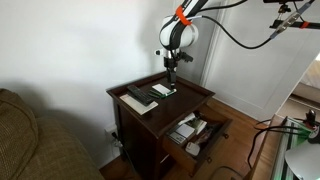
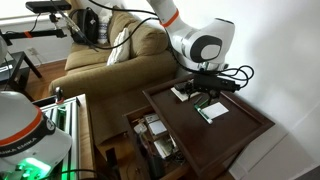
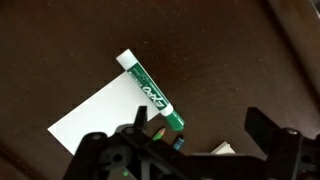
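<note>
A green marker (image 3: 152, 91) with one white end lies along the edge of a white card (image 3: 98, 112) on the dark cabinet top (image 3: 230, 65) in the wrist view. My gripper is open above it, its two dark fingers spread wide at the bottom of that view. Exterior view 1 has the gripper (image 1: 171, 78) low over the cabinet's far part, close to the white card (image 1: 162, 90). Narrow coloured tips and a small white piece (image 3: 222, 148) show between the fingers, partly cut off from view; I cannot tell exactly what they are.
Dark flat items (image 1: 145, 98) and a pale sheet (image 1: 135, 104) lie on the cabinet's left part. Below, an open drawer (image 1: 197, 139) juts out with several things in it. A wall stands close behind. The right part of the top is clear.
</note>
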